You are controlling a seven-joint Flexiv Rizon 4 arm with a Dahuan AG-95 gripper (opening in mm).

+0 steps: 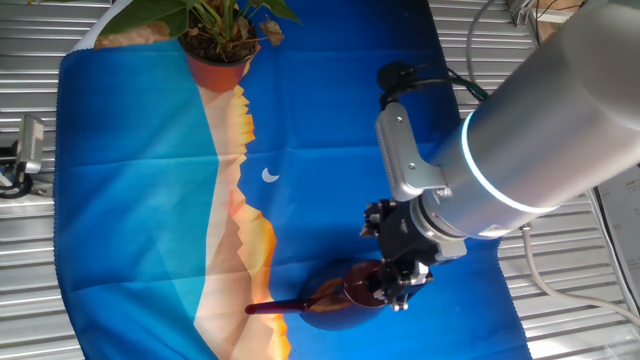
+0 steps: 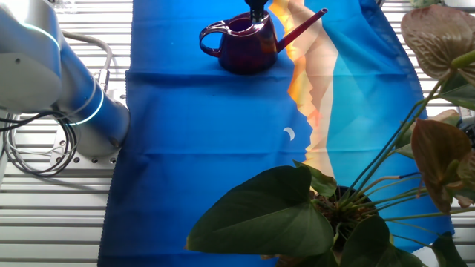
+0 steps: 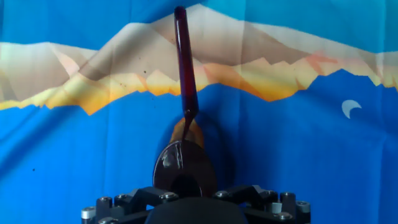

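Observation:
A dark red watering can point(image 2: 249, 53) stands upright on the blue printed cloth, its handle point(image 2: 211, 41) and long spout point(image 2: 304, 30) on opposite sides. In exterior view 2, my gripper point(image 2: 257, 16) points down at the can's open top, cut off by the upper image edge. Seen from exterior view 1, the gripper covers the handle side of the can point(image 1: 362, 283). The wrist view has the spout point(image 3: 185, 59) pointing away from me, with the handle side hidden below my gripper. Whether the fingertips touch the can, or how far apart they are, cannot be made out.
A potted plant point(image 1: 217, 72) stands at the cloth's far end in exterior view 1; its broad leaves point(image 2: 260, 211) fill the near part of exterior view 2. Between plant and can the cloth point(image 1: 320, 150) is clear. A slatted metal table point(image 1: 30, 260) borders it.

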